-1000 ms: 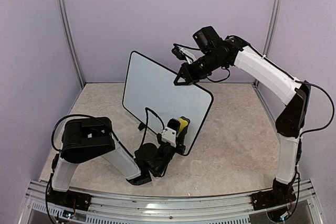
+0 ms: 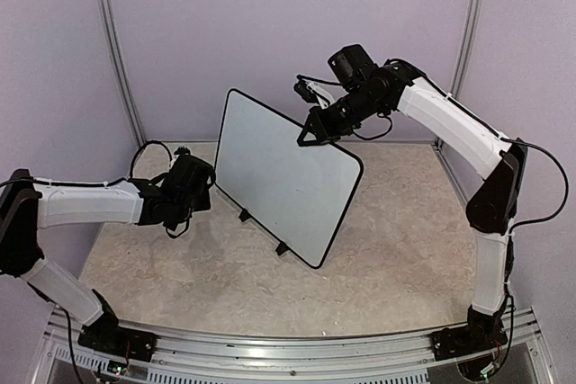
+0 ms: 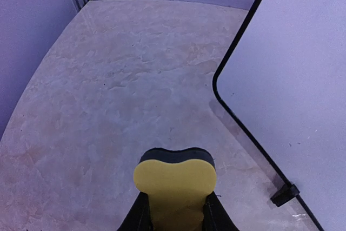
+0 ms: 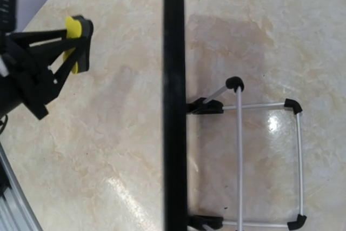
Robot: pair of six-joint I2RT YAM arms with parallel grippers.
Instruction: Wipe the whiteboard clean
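Observation:
The whiteboard (image 2: 279, 177) leans on its stand, tilted in the top view, with a white face and a black rim. No writing shows on its visible face; small dark specks dot it in the left wrist view. A yellow eraser with a dark pad (image 3: 174, 179) is pinched in my left gripper, which is off the board's left side, apart from it. At the board's top edge sits my right gripper (image 2: 312, 139), its fingertips overlapping the rim. It looks shut; whether the rim lies between its fingers cannot be made out.
Behind the board, its metal stand frame (image 4: 239, 150) rests on the marbled tabletop. Small black feet (image 2: 282, 248) jut from the lower rim. Pale walls enclose the table; the front and right areas are clear.
My left gripper and the eraser have moved from the board's lower right up and leftward across it, and now stand off its left edge. The right arm stays put.

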